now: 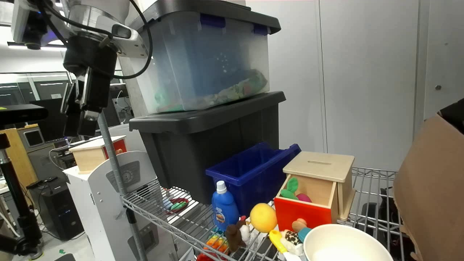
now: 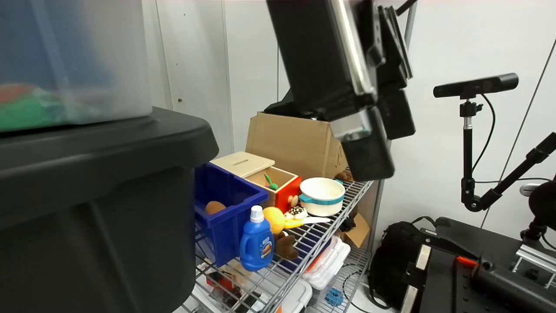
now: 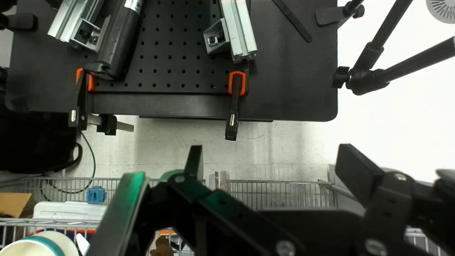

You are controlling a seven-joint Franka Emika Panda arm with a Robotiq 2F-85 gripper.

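Note:
High above the shelf's front edge, my gripper (image 1: 81, 126) hangs clear of every object. In the wrist view my gripper is open, its fingers wide apart with only floor and shelf wire visible beyond the gap. A wooden box (image 1: 322, 160) on the shelf has its red-fronted drawer (image 1: 304, 214) pulled out, with a green-leafed toy (image 1: 290, 189) inside. In front of it are a white pot (image 2: 322, 190), a yellow-orange ball (image 1: 263, 217), a yellow-handled knife (image 1: 277, 240) and a brown toy (image 1: 235, 237). A blue bottle (image 1: 224, 208) stands beside a blue bin (image 1: 237, 187).
A dark lidded tote (image 1: 208, 143) with a clear tote (image 1: 208, 65) on top stands tall behind the bottle. A cardboard box (image 2: 292, 146) closes the shelf's other end. Across the floor gap lies a black table (image 3: 290, 85) with clamps and a camera arm (image 3: 396, 70).

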